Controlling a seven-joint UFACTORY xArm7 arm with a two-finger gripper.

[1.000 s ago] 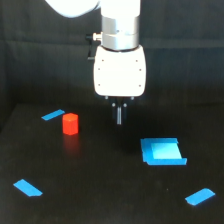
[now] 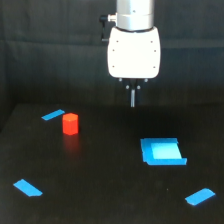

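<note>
A small red block [image 2: 70,124] sits on the dark table at the left. To the right lies a square outlined in blue tape [image 2: 147,152] around a paler patch [image 2: 166,151]. My gripper [image 2: 132,98] hangs in the air at the top centre, up and to the right of the block and well apart from it. Its thin fingers look narrow and close together. Whether a small gap separates them cannot be made out, and nothing visible hangs from them.
Loose strips of blue tape mark the table: a back left strip [image 2: 53,115], a front left strip [image 2: 27,188] and a front right strip [image 2: 200,197]. The table between them is bare. A dark curtain [image 2: 60,60] closes off the back.
My gripper has shifted up and to the right in the view. The red block and the tape have stayed where they were.
</note>
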